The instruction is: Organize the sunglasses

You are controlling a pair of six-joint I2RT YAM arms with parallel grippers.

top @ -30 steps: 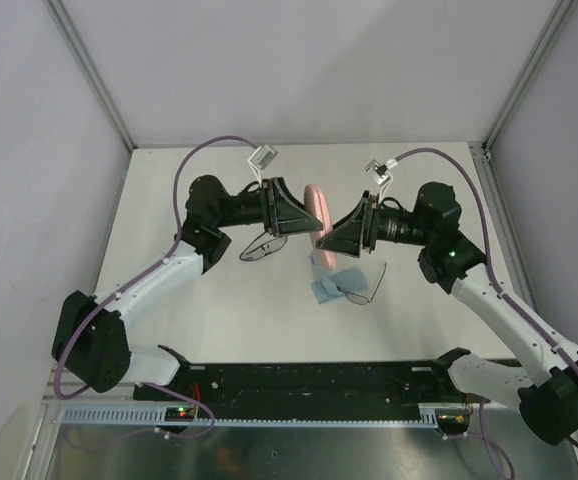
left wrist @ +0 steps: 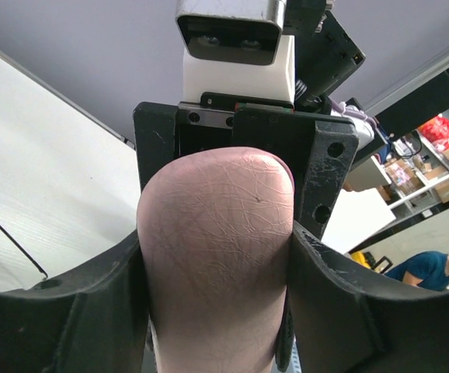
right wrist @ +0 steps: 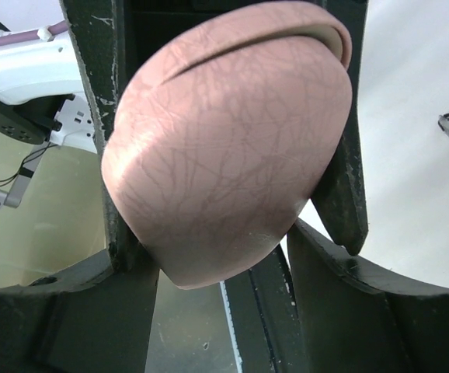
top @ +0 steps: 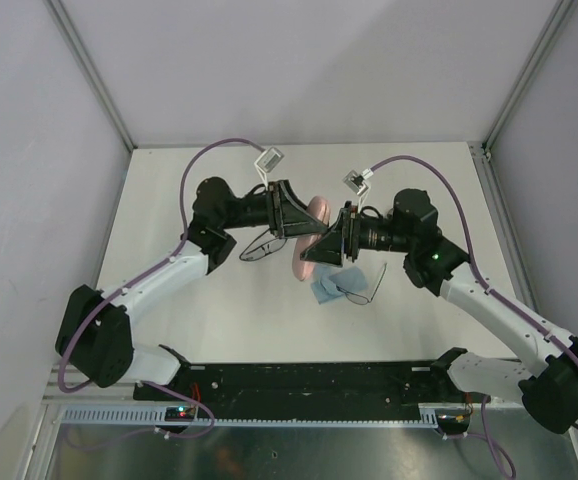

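A pink glasses case (top: 304, 262) is held between both grippers above the table's middle. It fills the left wrist view (left wrist: 215, 256) and the right wrist view (right wrist: 224, 155), its lid seam showing. My left gripper (top: 299, 222) is on its upper part, my right gripper (top: 331, 248) on its lower part, each with the case between its fingers. One pair of glasses (top: 259, 250) lies left of the case, another (top: 367, 295) to the right, beside a blue cloth (top: 327, 290).
The white table (top: 179, 320) is clear at left and front. Walls stand at the back and sides. Dark objects behind the right arm are mostly hidden.
My right gripper has moved left and slightly down onto the case, which has shifted and tilted a little leftward. My left gripper has moved very little.
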